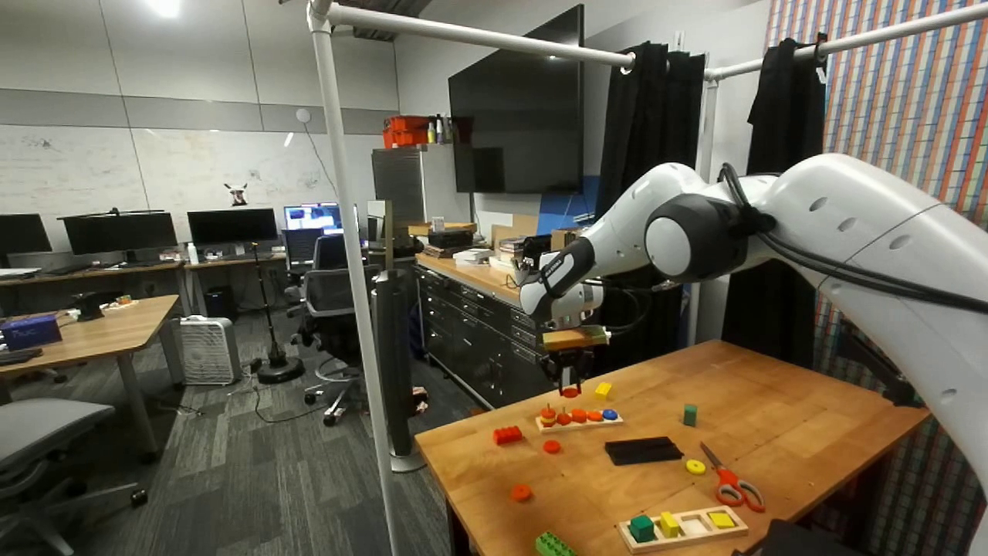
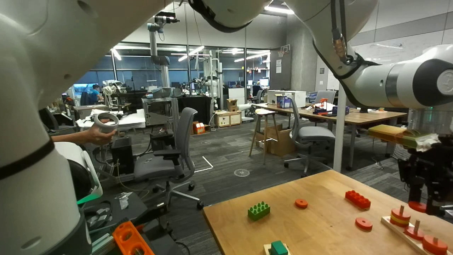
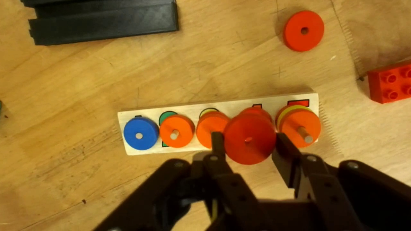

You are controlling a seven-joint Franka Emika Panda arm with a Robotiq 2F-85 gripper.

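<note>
A red disc [image 3: 249, 139] with a small centre hole is pinched between my gripper's fingertips [image 3: 218, 144]. My gripper [image 1: 571, 388] is shut on it and hovers above the wooden peg board [image 3: 131, 150]. From the wrist, the held disc overlaps a red disc [image 3: 257, 111] on the board, second from the right. At the board's right end, an orange disc [image 3: 294, 127] tops a stack with a yellow one below. To the left sit two more orange discs [image 3: 176, 131] and a blue disc [image 3: 141, 133]. How high the held disc hangs over the pegs is hard to judge.
A loose red disc [image 3: 304, 30] and red toy brick [image 2: 357, 199] lie near the board. Black tray-like piece [image 1: 643, 450], scissors [image 1: 736, 489], yellow ring [image 1: 695, 467] and shape board [image 1: 734, 532] occupy the near side. The table's far right is clear.
</note>
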